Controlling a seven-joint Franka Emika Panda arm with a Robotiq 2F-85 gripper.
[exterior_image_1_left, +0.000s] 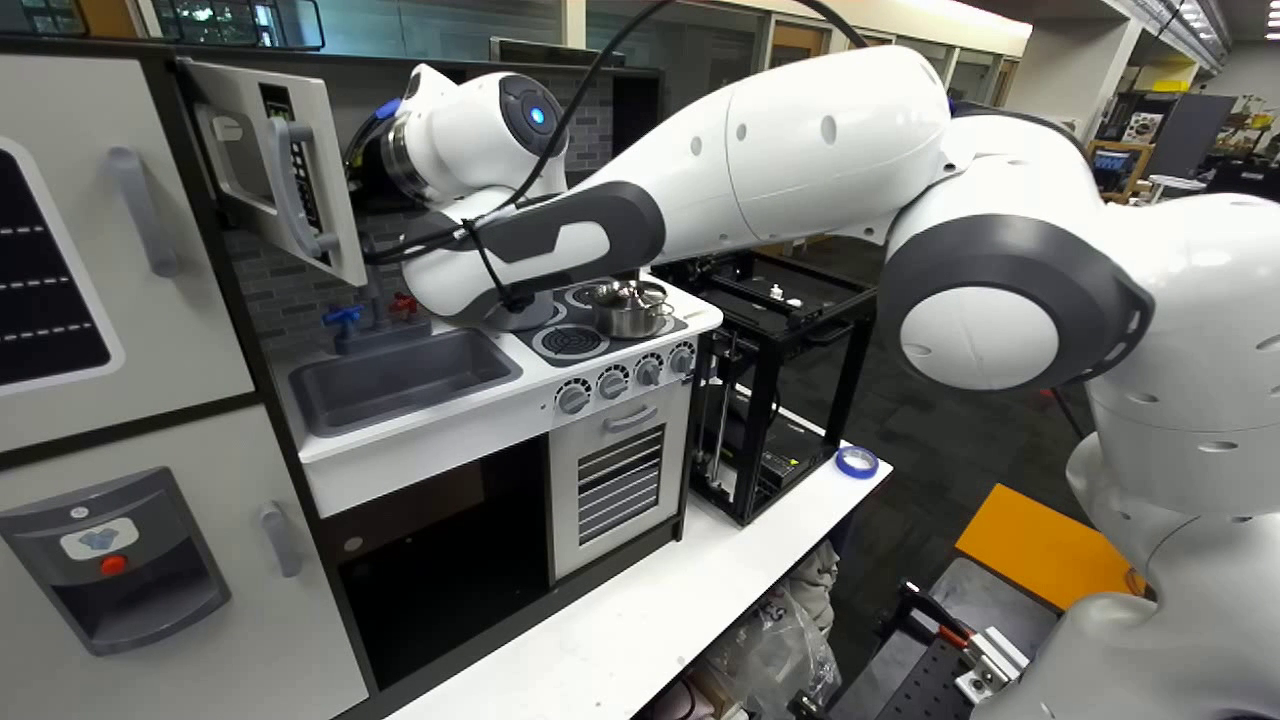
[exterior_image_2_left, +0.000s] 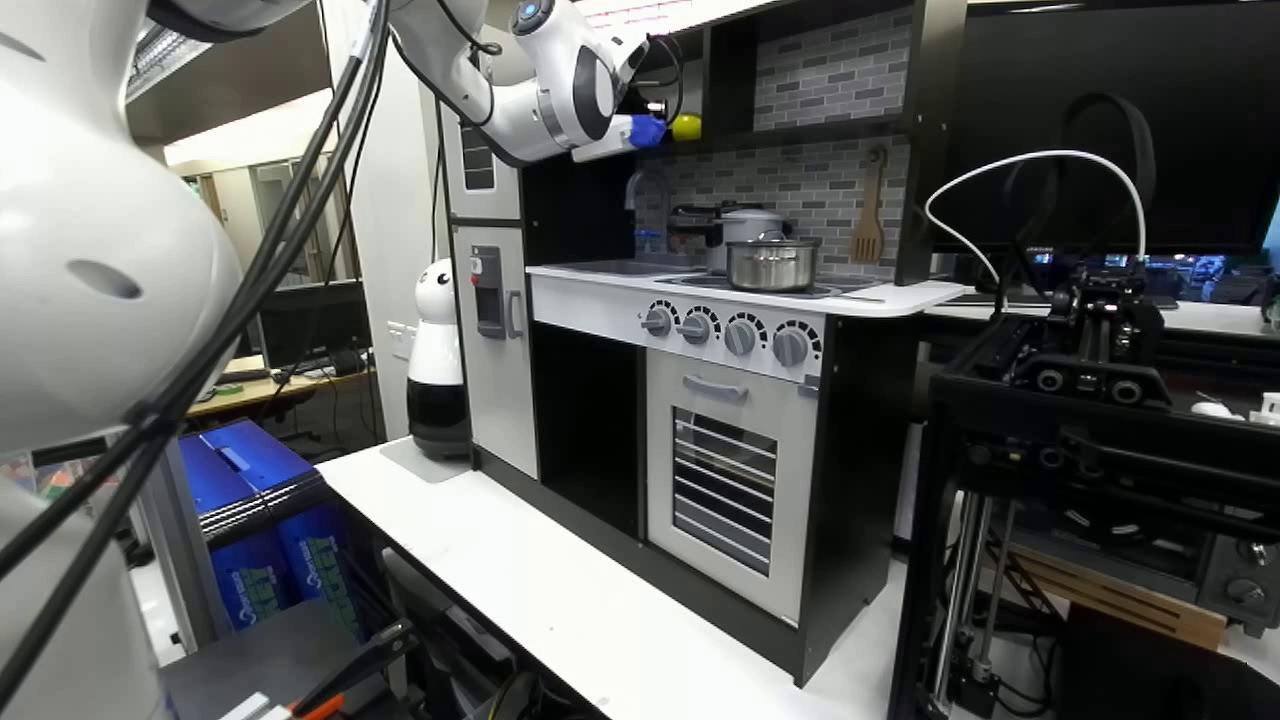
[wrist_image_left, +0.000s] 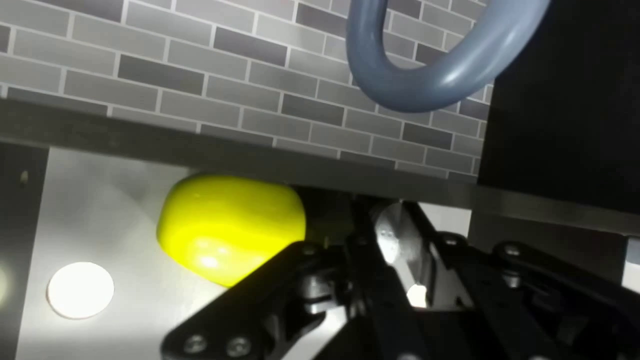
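In the wrist view my gripper comes up from the bottom, its two dark fingers apart with a gap between them. A shiny silvery shape (wrist_image_left: 388, 243) shows in that gap; whether the fingers touch it I cannot tell. Left of the fingers, apart from them, sits a smooth yellow object (wrist_image_left: 231, 225) on a grey surface. In exterior view 2 the yellow object (exterior_image_2_left: 685, 127) shows by the end of the arm, on the upper kitchen shelf. The open microwave-style door (exterior_image_1_left: 282, 168) hides my gripper in exterior view 1.
A thick grey curved handle or pipe (wrist_image_left: 420, 84) rises near the fingers, and a dark shelf edge (wrist_image_left: 240, 162) crosses behind them. Below are the sink (exterior_image_1_left: 408, 378) and a metal pot (exterior_image_1_left: 631, 310) on the stove. The white tabletop (exterior_image_1_left: 624, 624) in front has a roll of blue tape and a white-and-black robot figure on it.
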